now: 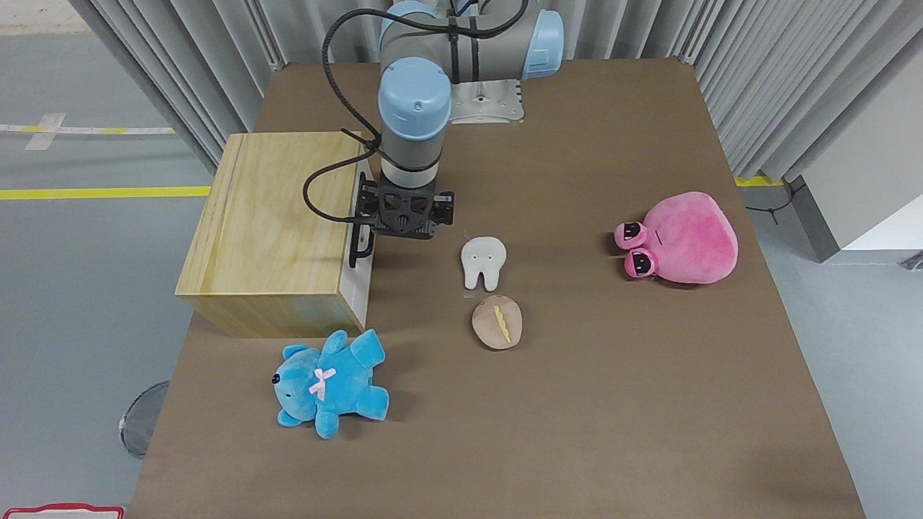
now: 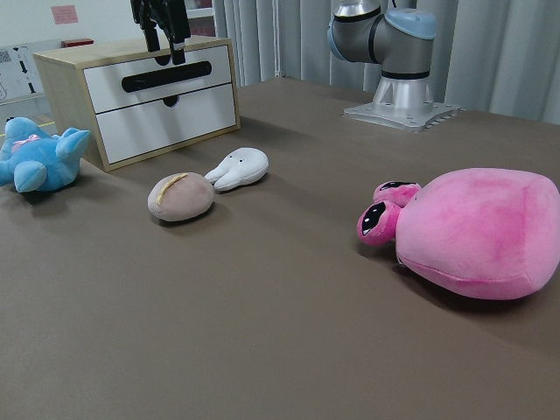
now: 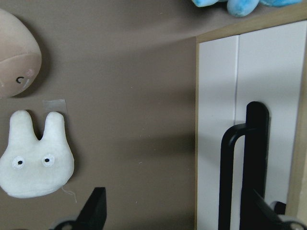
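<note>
My gripper (image 2: 163, 39) hangs open above the front edge of the wooden drawer cabinet (image 1: 264, 216), nothing seen between its fingers. The cabinet has two closed white drawers, only the upper one with a black handle (image 3: 256, 148), which lies just below the gripper in the wrist view. On the table beside it are a white two-pronged plush (image 1: 482, 255) and a round beige plush (image 1: 497, 323). A blue bear (image 1: 341, 385) lies near the cabinet's near end. A pink plush (image 1: 692, 241) sits to the right.
The brown table (image 1: 623, 398) is clear at the front and between the white plush and pink plush. The arm's base plate (image 2: 401, 115) stands at the back.
</note>
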